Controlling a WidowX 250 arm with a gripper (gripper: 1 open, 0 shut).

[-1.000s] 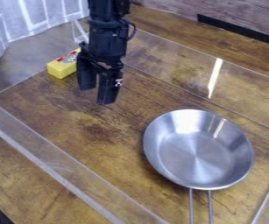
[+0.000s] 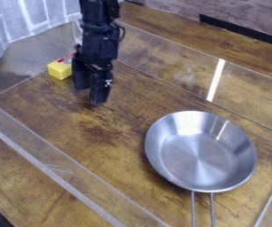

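Note:
The black gripper hangs open over the wooden table, left of centre at the back. Just left of it, partly behind it, a yellow block-like object lies on the table. A silver frying pan rests at the front right, its handle pointing toward the near edge.
The table is bare across the front left and middle. Clear plastic or glass-like edges run along the left side and corner. A white streak of glare marks the clear panel at the right.
The gripper has moved a little left and back, closer to the yellow object. The pan has not moved.

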